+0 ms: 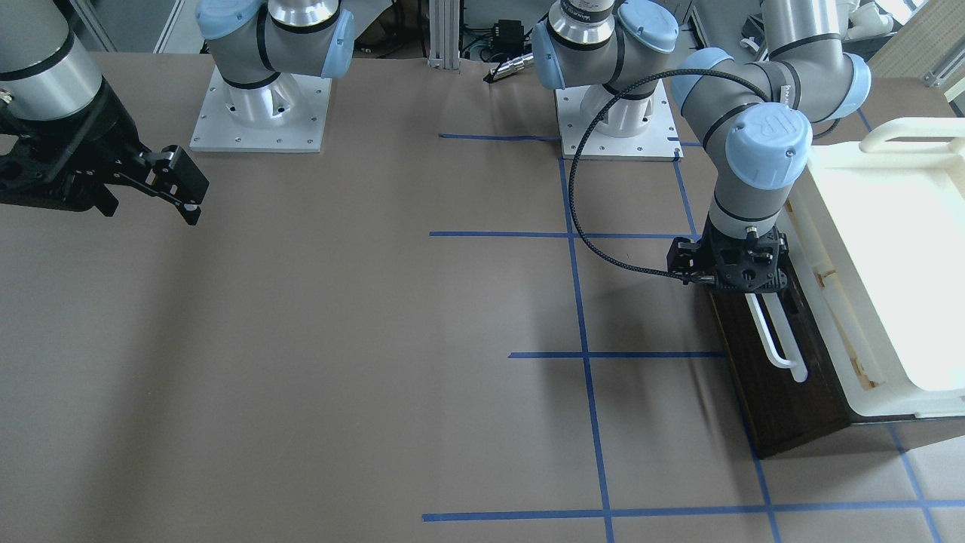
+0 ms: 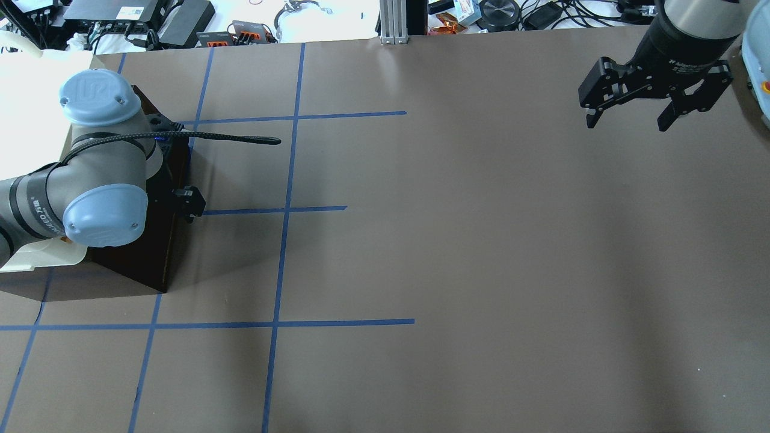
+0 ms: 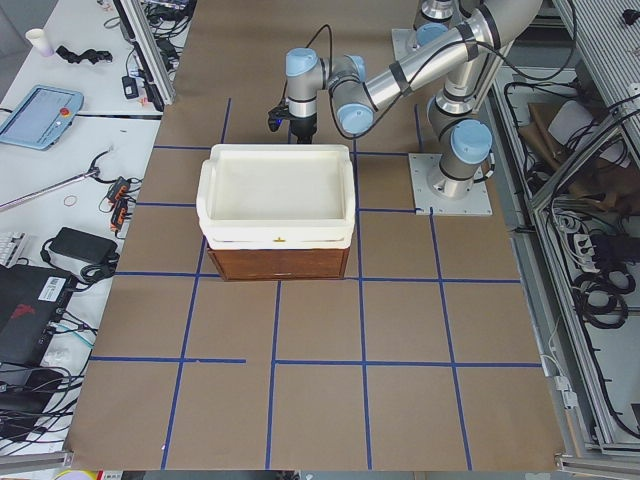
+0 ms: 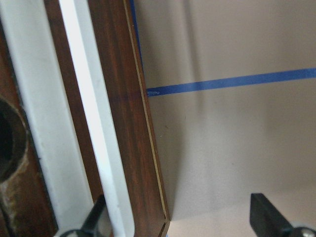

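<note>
A dark wooden box (image 1: 787, 407) holds a white tray (image 3: 276, 190) on top. On its side are white handle bars (image 1: 773, 339), which fill the left of the left wrist view, running lengthwise over the reddish wood (image 4: 138, 168). My gripper (image 1: 728, 271) hangs over this side, pointing down at the handle. In the left wrist view its fingertips stand wide apart: one (image 4: 98, 219) is beside the white bars, the other (image 4: 266, 217) is over bare floor. The gripper is open, with the handle near one finger; whether they touch is unclear.
Another arm's black gripper (image 2: 653, 90) hangs at the opposite side. More arm bases (image 1: 258, 131) stand at the back. The floor (image 2: 469, 216), marked with blue tape, is clear beside the box. Cables and equipment lie beyond its edge.
</note>
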